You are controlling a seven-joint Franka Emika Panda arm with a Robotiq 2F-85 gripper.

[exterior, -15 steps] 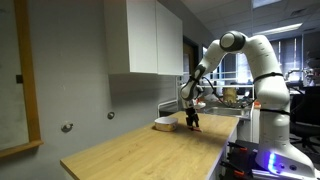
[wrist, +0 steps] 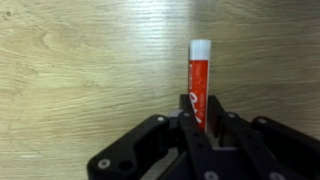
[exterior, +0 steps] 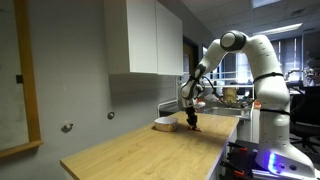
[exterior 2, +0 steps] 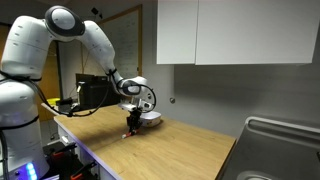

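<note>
A red marker-like stick with a white end [wrist: 199, 72] lies between the fingers of my gripper in the wrist view. The fingers are closed about its red part, while the white end sticks out ahead of them. From outside, the gripper [exterior: 193, 122] is low over the right part of the wooden table, pointing down. The second exterior view shows the gripper [exterior 2: 131, 123] at the table too, with a small bit of red under it. Whether the stick still touches the wood cannot be told.
A pale bowl-like container [exterior: 164, 124] stands on the table beside the gripper, towards the wall. The long wooden tabletop [exterior: 130, 154] is bare over most of its length. White cabinets [exterior: 148, 38] hang above the wall side.
The arm has shifted only slightly over the last second, its gripper staying low at nearly the same spot. The container has not moved.
</note>
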